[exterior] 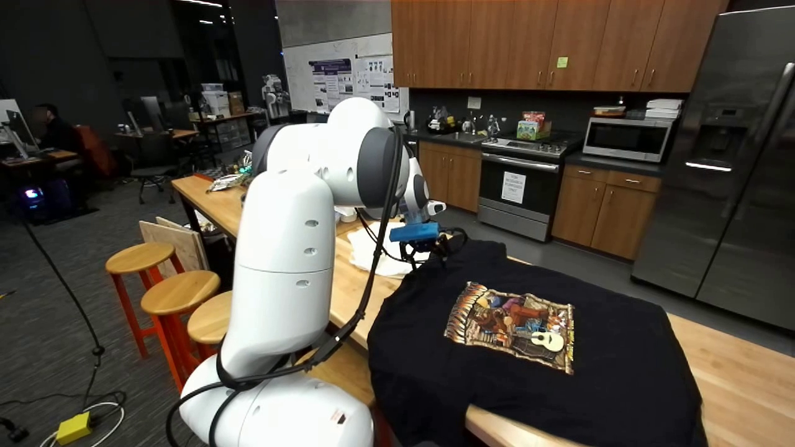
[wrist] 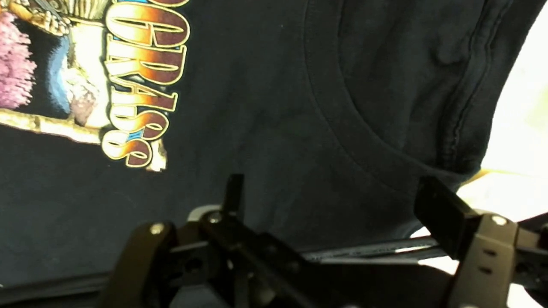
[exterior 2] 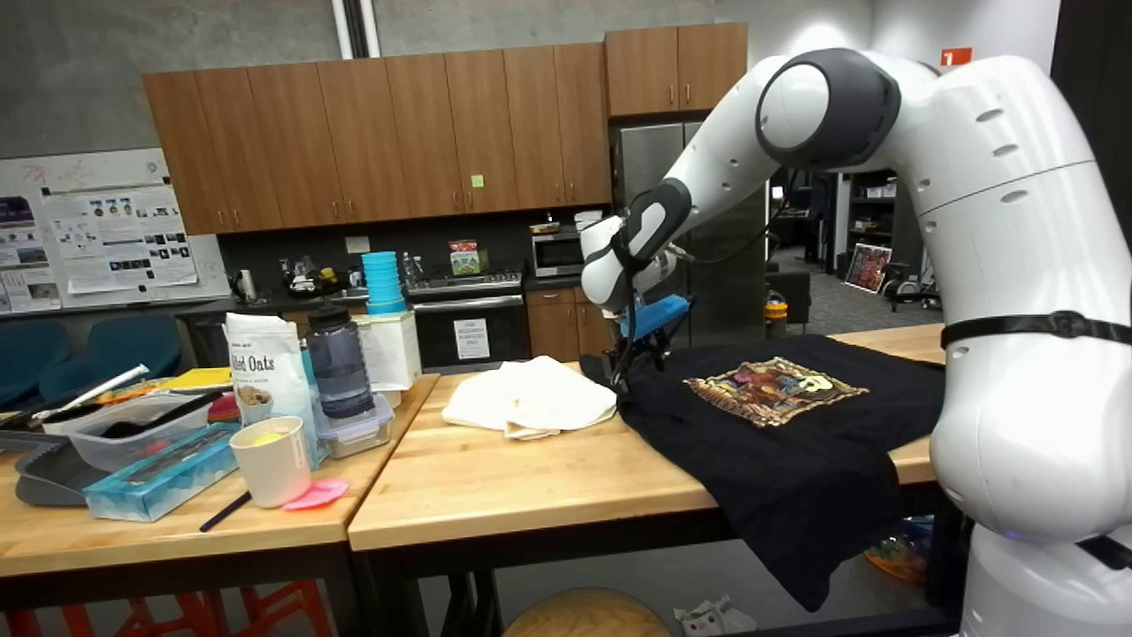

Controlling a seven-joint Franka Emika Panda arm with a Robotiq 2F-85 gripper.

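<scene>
A black T-shirt [exterior: 417,328] with a colourful printed picture [exterior: 514,325] lies spread over the wooden table, part of it hanging off the edge near the arm's base. Over its neck end hovers my gripper [exterior: 426,262], fingers wide apart and nothing between them. From the wrist, the shirt's curved collar [wrist: 354,138] shows ahead of the gripper, and the right fingertip [wrist: 436,200] overlaps the collar's lower end near the shirt's edge. Whether the fingertips touch the cloth I cannot tell. A folded white cloth [exterior 2: 531,397] lies beside the neck end.
Bare tabletop [exterior 2: 552,478] shows in front of the white cloth. An adjoining table carries a mug [exterior 2: 271,462], an oats bag [exterior 2: 274,372], a dark bottle [exterior 2: 340,366] and plastic containers. Stools [exterior: 180,293] stand along the table's side.
</scene>
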